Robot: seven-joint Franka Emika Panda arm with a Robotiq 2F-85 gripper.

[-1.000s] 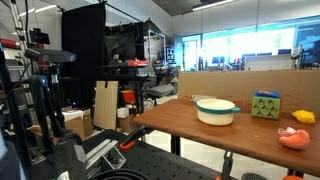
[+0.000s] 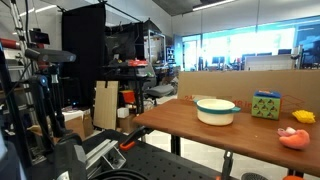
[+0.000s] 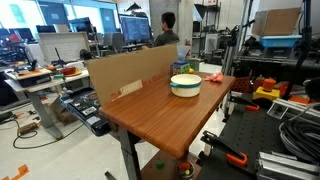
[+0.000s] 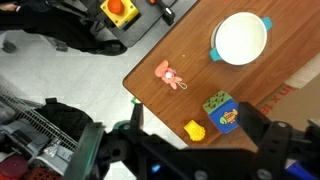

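Note:
In the wrist view my gripper is open, its two dark fingers wide apart at the lower edge, with nothing held between them. It hangs high over the table. A white pot with teal handles (image 4: 240, 38) stands at the upper right of that view; its inside looks empty. A green and blue block (image 4: 221, 111) and a small yellow object (image 4: 194, 131) appear in the gap between the fingers, well below them. Farther up lies a pink toy (image 4: 169, 73). Exterior view 1 shows the pot (image 2: 216, 113) on the table's middle, left of the block (image 2: 265, 107).
The brown wooden table (image 3: 165, 122) has a wide bare stretch in front of the pot. A cardboard panel (image 3: 138, 80) stands upright along one long edge. The pink toy (image 2: 293, 138) and yellow object (image 2: 303, 117) are close to the table's end.

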